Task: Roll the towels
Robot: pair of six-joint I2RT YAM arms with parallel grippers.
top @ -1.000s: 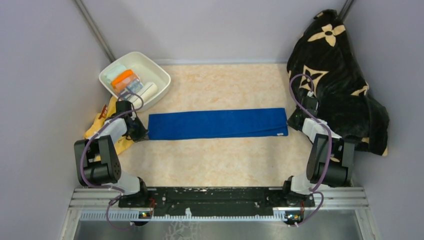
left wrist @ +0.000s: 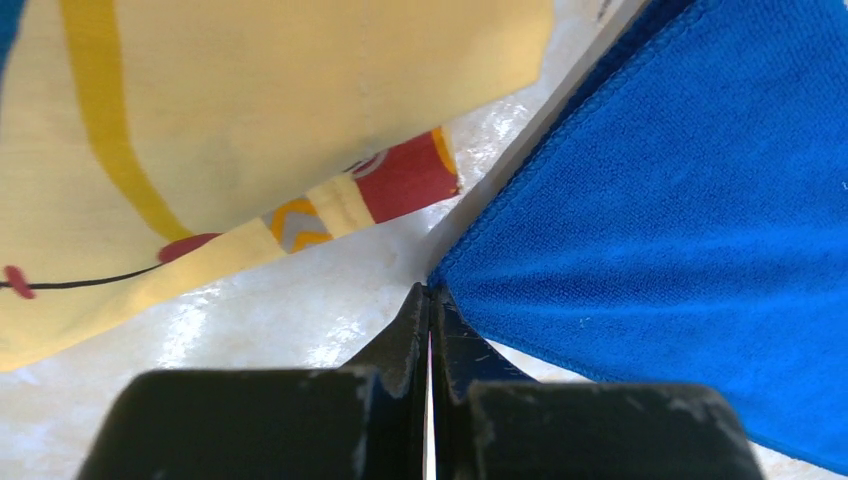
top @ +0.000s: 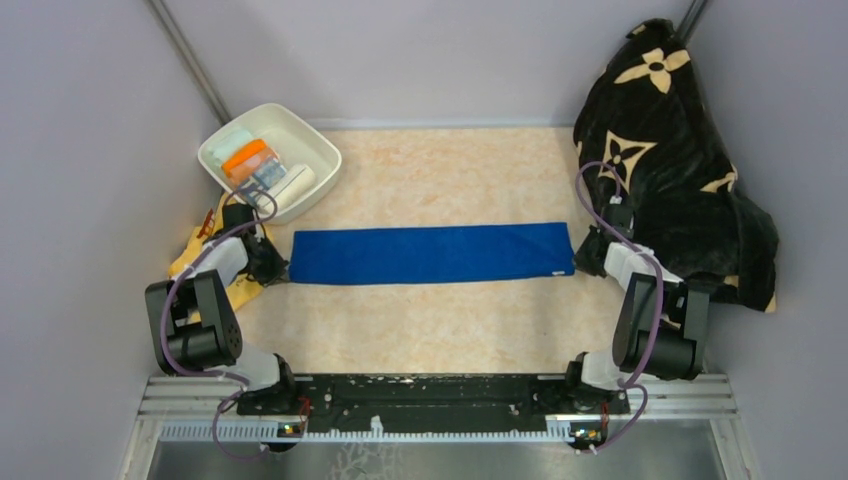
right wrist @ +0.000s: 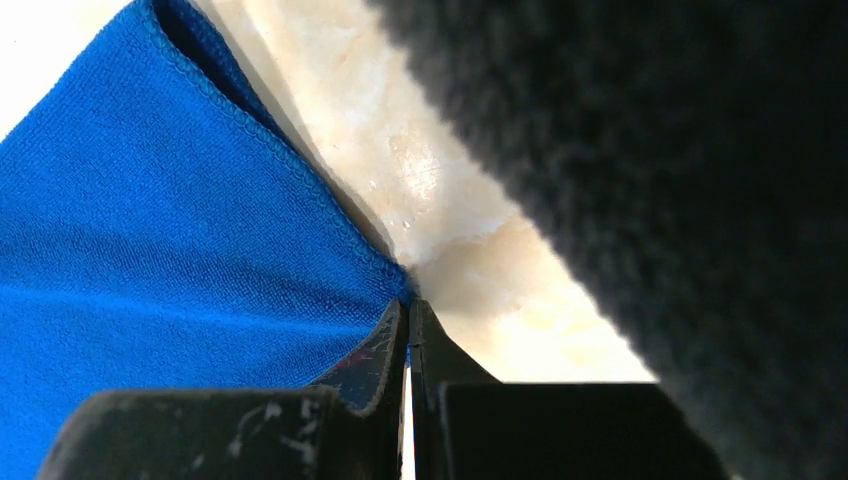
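Note:
The blue towel [top: 430, 254] lies folded in a long flat strip across the middle of the table, a small white tag at its front right corner. My left gripper is shut on the towel's left edge near the front corner, where creases fan out from the fingertips. At the other end my right gripper is shut on the right edge, and a crease runs leftward from its tips. Both wrist views show the folded layers open a little along the short edges. Only a thin bit of cloth is between each pair of fingers.
At the back left stands a white bin [top: 322, 150] holding an orange-lidded container and other items. A yellow patterned cloth [left wrist: 250, 110] lies beside the left gripper. The large black blanket [top: 680, 190] rises close to the right gripper. Bare table lies behind and in front of the towel.
The towel has shifted slightly left and toward the front, both grippers along with it. The upper layer at its right end has come forward, covering the strip of lower layer that showed before.

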